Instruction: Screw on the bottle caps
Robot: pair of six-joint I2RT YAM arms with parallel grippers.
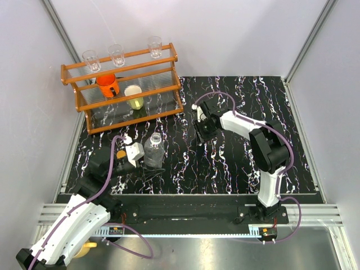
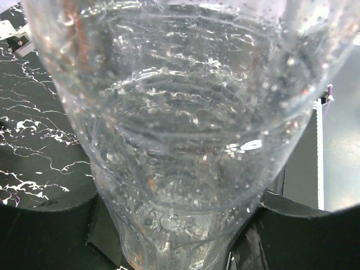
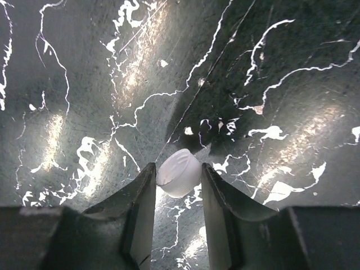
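A clear plastic bottle (image 1: 153, 152) is held up off the table, above the table's left front, its open neck without a cap. Around its body, my left gripper (image 1: 153, 170) is shut; in the left wrist view the bottle (image 2: 185, 129) fills the middle between the fingers. A small white cap (image 3: 180, 173) is pinched between the fingertips of my right gripper, above the dark marbled table. From the top, the right gripper (image 1: 199, 139) is to the right of the bottle, apart from it.
Behind the bottle is a wooden rack (image 1: 135, 118) with clear glasses (image 1: 116, 55) on top and an orange mug (image 1: 107, 85) and a pale cup (image 1: 134, 97) below. The table (image 1: 225, 174) is bare at front right.
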